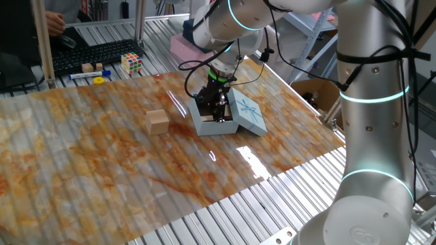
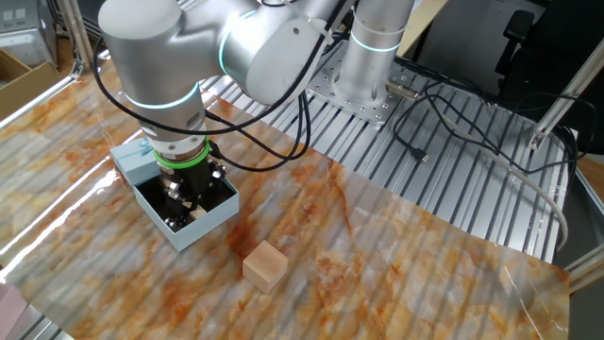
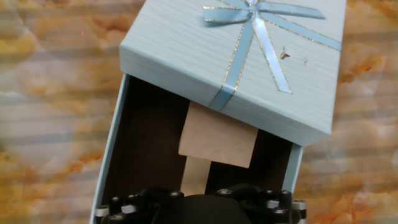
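Observation:
My gripper (image 2: pixel 187 217) points down into a light-blue open box (image 1: pixel 216 128). Its black linkage crosses the bottom of the wrist view, but the fingertips are hidden, so how the fingers stand does not show. A pale wooden block (image 3: pixel 219 135) lies inside the dark box, partly under the lid's edge in the wrist view, with a narrower pale piece (image 3: pixel 196 175) beside it. The light-blue lid (image 3: pixel 273 74), tied with a ribbon bow, leans at an angle against the box. Outside the box, a wooden cube (image 1: pixel 157 122) rests on the marbled tabletop.
Behind the marbled board (image 1: pixel 82 163) are a colourful puzzle cube (image 1: pixel 131 63), a blue marker (image 1: pixel 90 75), a yellow ring (image 1: pixel 99 80) and a keyboard (image 1: pixel 95 58). A pink box (image 1: pixel 187 49) stands behind the arm. Much of the board is clear.

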